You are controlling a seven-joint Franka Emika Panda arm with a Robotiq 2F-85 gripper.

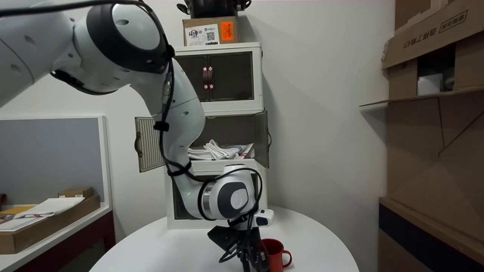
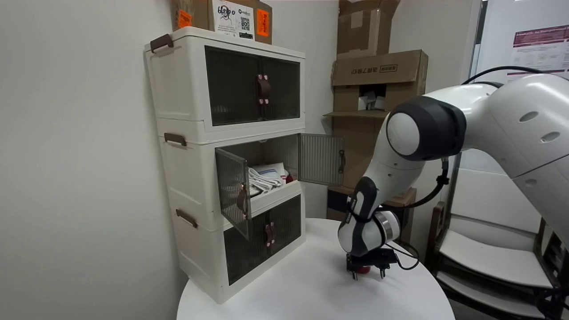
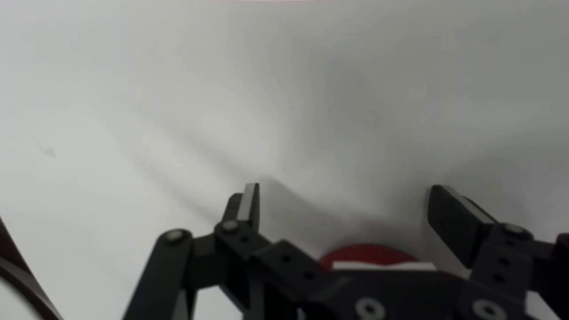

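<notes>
A red mug [image 1: 274,256] stands on the white round table, its handle toward the right in exterior view 1. Close against its left side there, my gripper [image 1: 255,263] hangs low over the table. In exterior view 2 only a small part of the mug [image 2: 363,270] shows under the gripper body, between the two separated fingers of my gripper [image 2: 369,274]. The wrist view has my gripper open with a wide gap. A red edge of the mug [image 3: 370,253] appears low there, mostly covered by the gripper body; contact with the fingers cannot be judged.
A white stacked cabinet [image 2: 186,133] stands at the table's back, its middle doors open outward with folded cloths [image 2: 268,178] inside. Cardboard boxes [image 1: 435,149] line the right wall. The white table [image 1: 145,247] is otherwise bare.
</notes>
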